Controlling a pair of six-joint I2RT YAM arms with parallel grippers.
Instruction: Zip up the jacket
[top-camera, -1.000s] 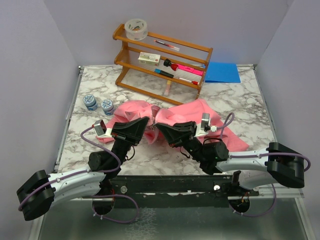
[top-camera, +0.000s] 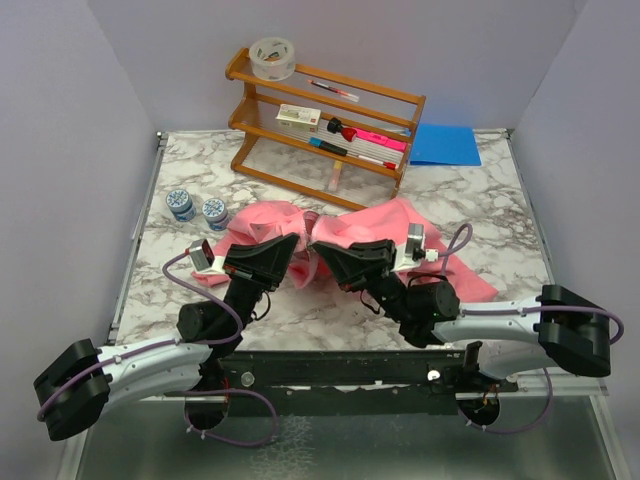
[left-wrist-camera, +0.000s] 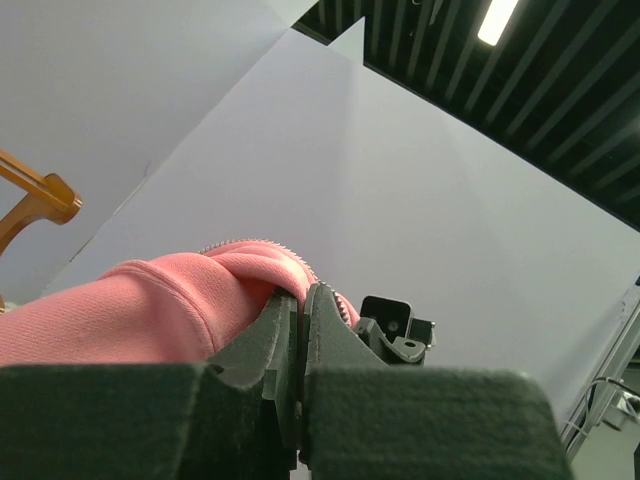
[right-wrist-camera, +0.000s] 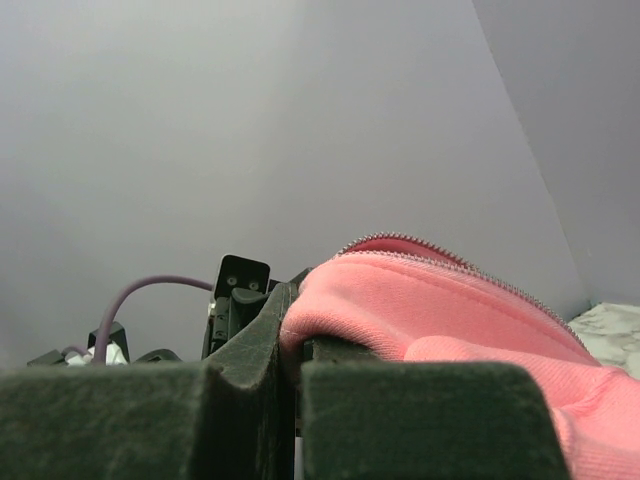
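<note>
The pink jacket (top-camera: 395, 217) lies spread on the table, its front partly hidden under both hands. My left gripper (top-camera: 297, 238) is shut on a raised fold of jacket cloth (left-wrist-camera: 150, 305); metal zipper teeth (left-wrist-camera: 262, 242) run along that fold's edge. Close to its right, my right gripper (top-camera: 313, 247) is shut at the other front edge. In the right wrist view, pink cloth (right-wrist-camera: 430, 295) with a toothed zipper edge drapes against and over its fingertips. Whether any cloth or the zipper pull is between those fingers is hidden.
Behind the jacket stands a wooden rack (top-camera: 300, 185) holding tape, pens and a small box. Two jars (top-camera: 180, 205) are at the left, and a blue sheet (top-camera: 445, 145) lies at the back right. Bare marble tabletop (top-camera: 320, 325) shows in front.
My right gripper has shifted very slightly to the right over the last second. The left arm, jacket and rack look unmoved.
</note>
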